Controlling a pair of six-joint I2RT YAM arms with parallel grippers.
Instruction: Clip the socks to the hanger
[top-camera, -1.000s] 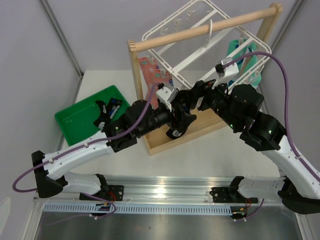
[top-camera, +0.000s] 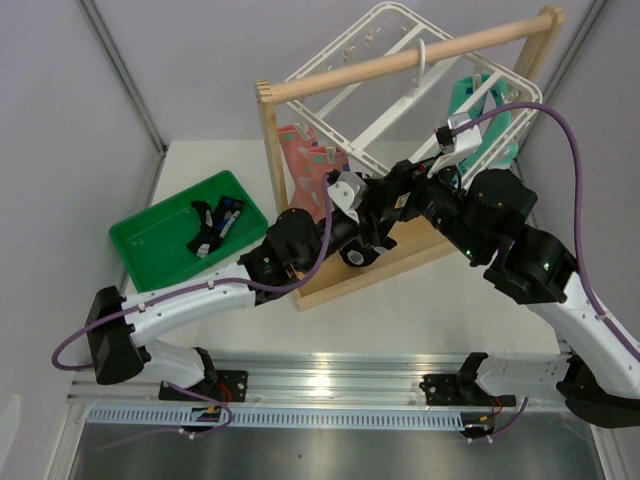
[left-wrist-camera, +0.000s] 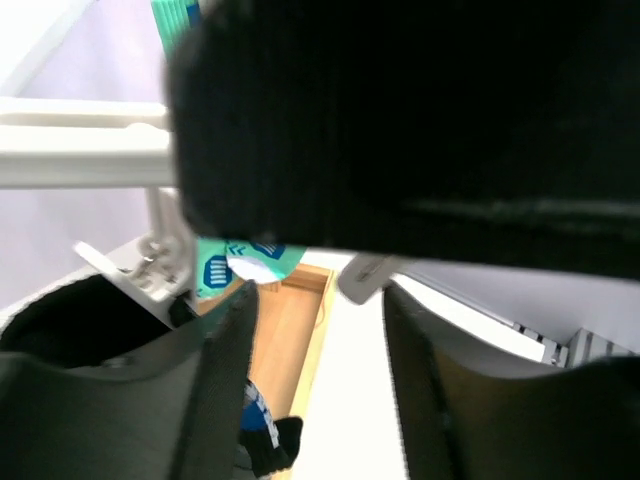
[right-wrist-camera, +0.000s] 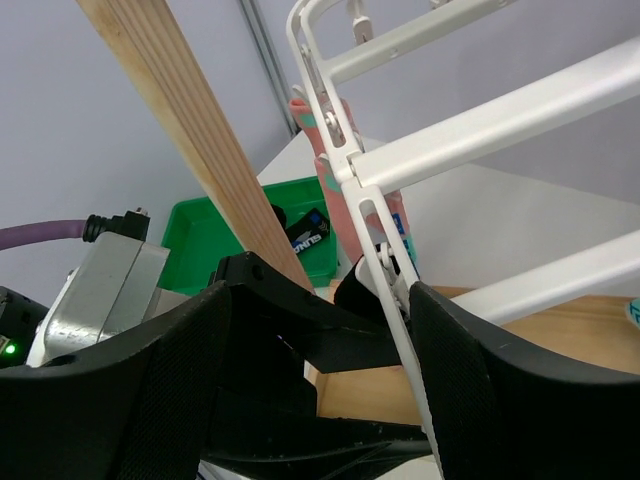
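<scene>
The white hanger (top-camera: 385, 125) hangs tilted from a wooden bar. Below its front corner, a black sock (top-camera: 358, 252) hangs near both grippers. At one clip (left-wrist-camera: 150, 285), the black sock (left-wrist-camera: 85, 315) sits beside the left gripper's finger; whether the clip pinches it I cannot tell. My left gripper has its fingers apart, with no sock visible between them. My right gripper is open around the hanger's edge, with the left gripper's black fingers (right-wrist-camera: 310, 325) reaching across the gap. Pink socks (top-camera: 310, 165) and teal socks (top-camera: 495, 105) hang from opposite sides.
Another black pair of socks (top-camera: 215, 225) lies in the green tray (top-camera: 150, 260) at left. The wooden stand's base (top-camera: 325, 290) is under the grippers, and its post (right-wrist-camera: 190, 110) stands close by. The two arms nearly touch at the hanger's corner.
My left arm has shifted right, and its gripper has turned at the hanger's corner. The black sock has swung slightly below it. The right arm has barely moved.
</scene>
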